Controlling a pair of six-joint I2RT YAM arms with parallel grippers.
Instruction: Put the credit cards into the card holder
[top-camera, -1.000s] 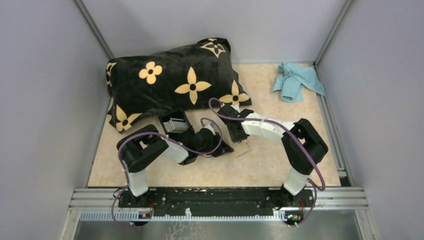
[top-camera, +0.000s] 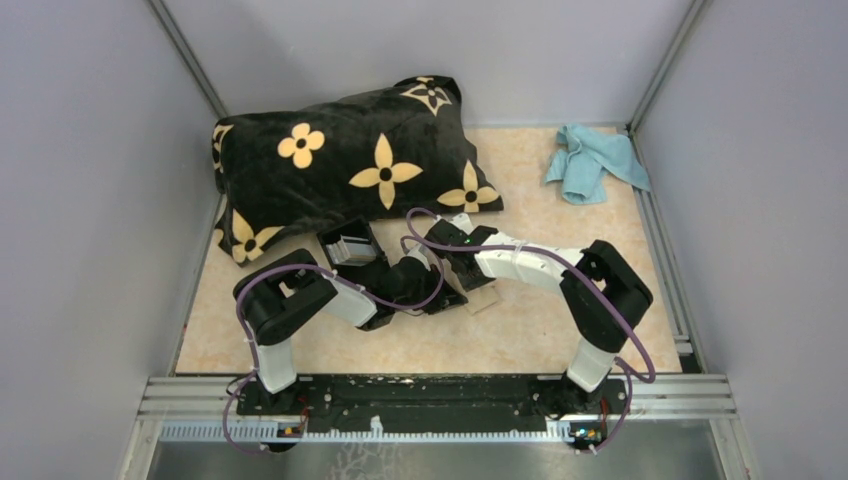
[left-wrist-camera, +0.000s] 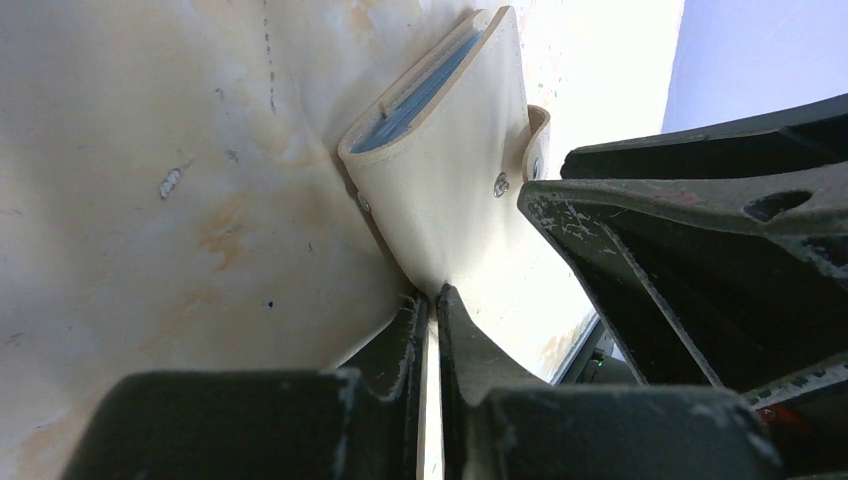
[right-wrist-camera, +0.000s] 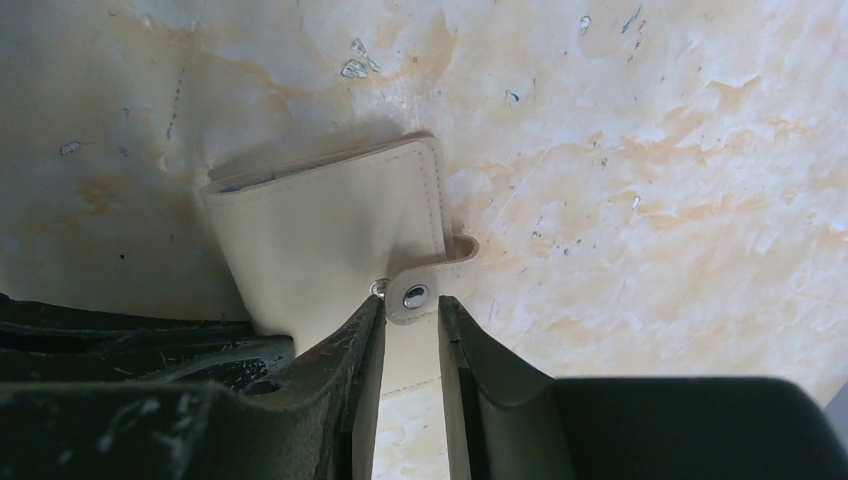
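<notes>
The cream card holder (top-camera: 484, 301) lies near the table's middle under both grippers. Its stud and snap strap (right-wrist-camera: 440, 283) show in the right wrist view, with the strap folded over the front. Blue shows inside the open edge of the card holder (left-wrist-camera: 440, 190). My left gripper is closed in on the holder's near edge, a cream strip visible between its fingers. Over the snap strap, my right gripper stands open, its fingertips either side of the strap's end; whether they touch it, I cannot tell.
A black box (top-camera: 350, 242) with several cards in it stands left of the holder, by the left arm. The black patterned pillow (top-camera: 340, 150) fills the back left. A blue cloth (top-camera: 592, 165) lies at the back right. Front right tabletop is free.
My right gripper has shifted slightly left and toward the front over the holder, coming closer to the left gripper. The left arm and the holder look unmoved.
</notes>
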